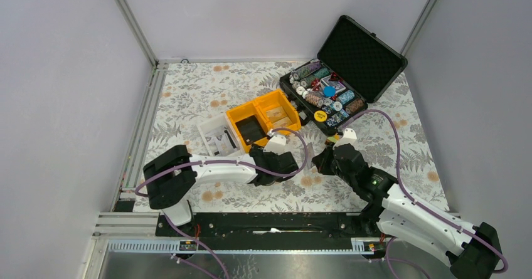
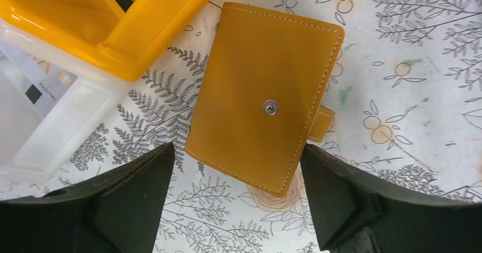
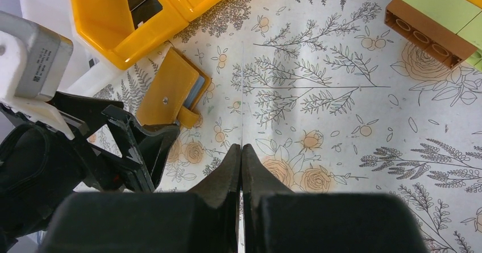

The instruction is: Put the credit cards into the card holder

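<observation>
A tan leather card holder with a snap and a side tab lies on the cloth; in the right wrist view point(image 3: 165, 94) a grey card edge shows in it. My left gripper is part open around its near end, one finger by the tab side. My right gripper is shut on a thin clear card point(image 1: 310, 155), seen edge-on in the right wrist view, held upright to the right of the holder.
An orange tray point(image 1: 281, 94) and a white tray point(image 1: 207, 128) sit behind the holder. A black chip case point(image 1: 361, 47) stands at back right, with coloured blocks point(image 3: 433, 25) below it. The cloth's front right is fairly clear.
</observation>
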